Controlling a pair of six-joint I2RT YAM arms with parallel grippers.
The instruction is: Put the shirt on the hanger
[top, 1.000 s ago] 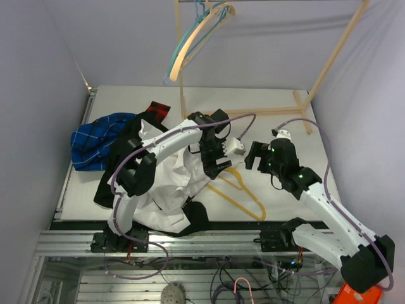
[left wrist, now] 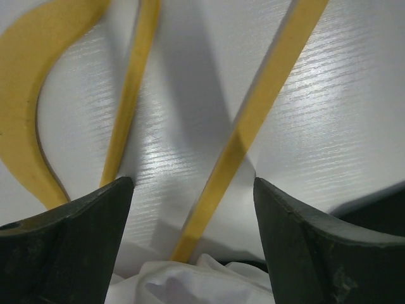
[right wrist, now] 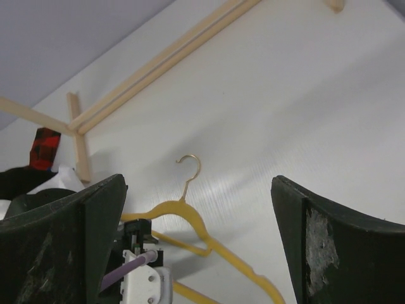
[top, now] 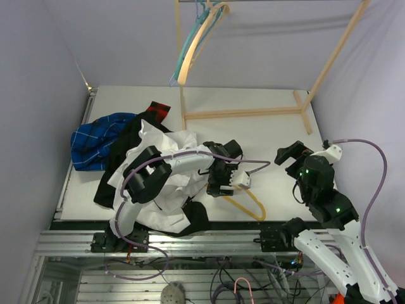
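Observation:
The white shirt (top: 166, 215) lies crumpled on the left part of the table. A yellow wooden hanger (top: 261, 210) rests flat beside it, partly hidden under my left arm; its metal hook (right wrist: 197, 166) shows in the right wrist view. My left gripper (top: 219, 191) is low over the hanger at the shirt's edge. In the left wrist view a hanger bar (left wrist: 235, 149) runs between its open fingers, with white cloth (left wrist: 196, 283) bunched at the bottom; neither is gripped. To the right of the hanger, my right gripper (top: 285, 162) stands open and empty above bare table.
A blue plaid cloth (top: 101, 142) and dark cloth (top: 112, 180) lie left of and under the shirt. Several hangers (top: 193, 50) hang from the rack above; its wooden base (top: 243, 113) crosses the back. Right of the hanger the table is clear.
My left gripper has come down and slightly toward the front, over the hanger. My right gripper has drawn away to the right. Shirt and hanger look unmoved.

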